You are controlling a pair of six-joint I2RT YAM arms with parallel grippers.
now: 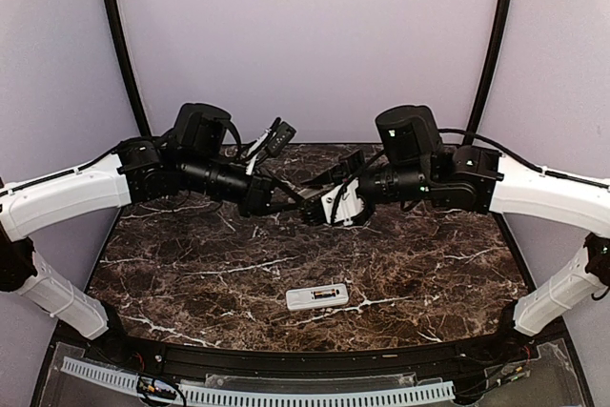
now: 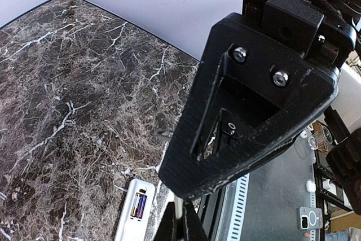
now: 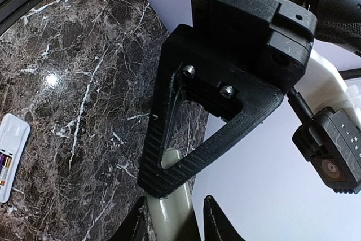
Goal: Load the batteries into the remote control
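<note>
A white remote lies on the marble table with its compartment uppermost and batteries visible inside. Above the table, my grippers meet. My left gripper is shut, a pale thin piece at its fingertips, mostly hidden by the other gripper. My right gripper reaches around the pale thin piece, which also appears between the two grippers in the top view; its fingers are part open, and I cannot tell whether they grip it.
The dark marble table is clear apart from the remote. Walls surround it at the back and sides, and a dark rail with a grey tray runs along the front edge.
</note>
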